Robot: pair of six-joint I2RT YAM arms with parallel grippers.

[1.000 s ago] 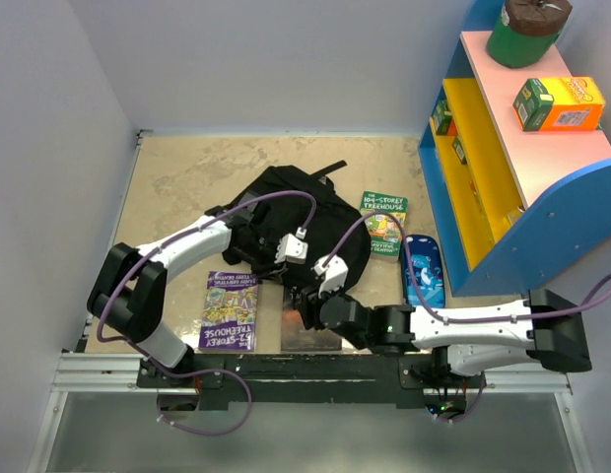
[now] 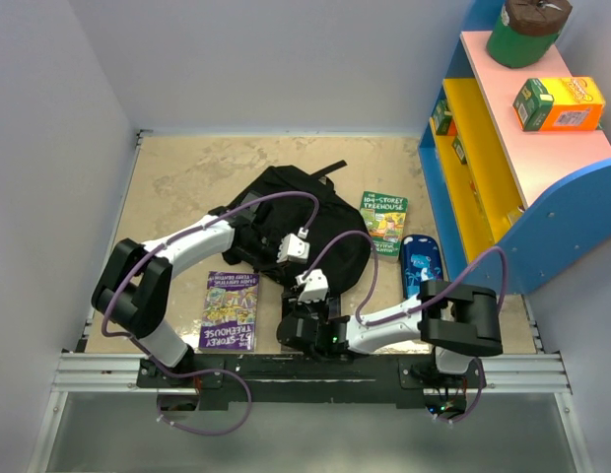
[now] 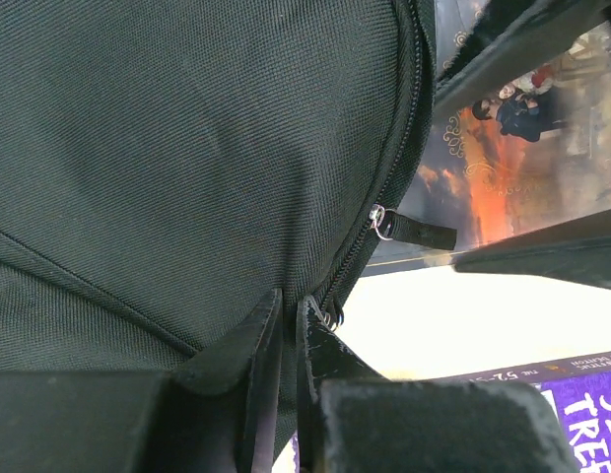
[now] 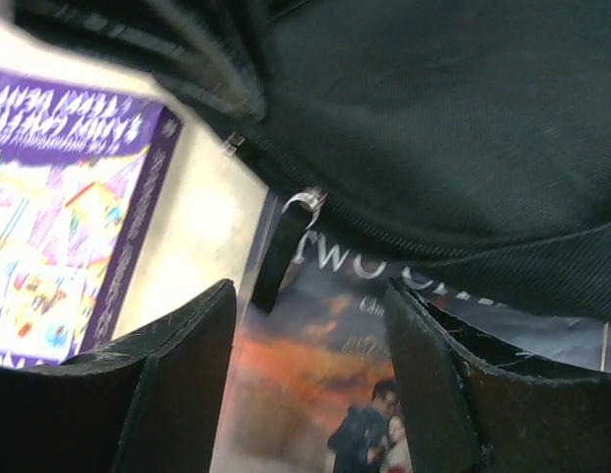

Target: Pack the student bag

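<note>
The black bag [image 2: 320, 212] lies mid-table. In the left wrist view, my left gripper is shut on the bag's fabric [image 3: 168, 138] beside the zipped edge. A zipper pull [image 3: 424, 233] hangs from that edge over a dark book [image 3: 512, 168]. My right gripper stands open close to this zip tab [image 4: 281, 246], which sits between and just beyond its fingertips. A purple Treehouse book [image 2: 229, 310] lies at front left, a green one [image 2: 382, 222] at right, and a blue pencil case [image 2: 421, 261] right of that.
A blue shelf unit [image 2: 532, 236] with yellow and pink shelves and boxes [image 2: 558, 103] stands at the right. Bare table shows at the back and left; walls bound it.
My right arm has moved left, bringing its gripper over the dark book at the bag's front edge. The left arm and bag look unchanged.
</note>
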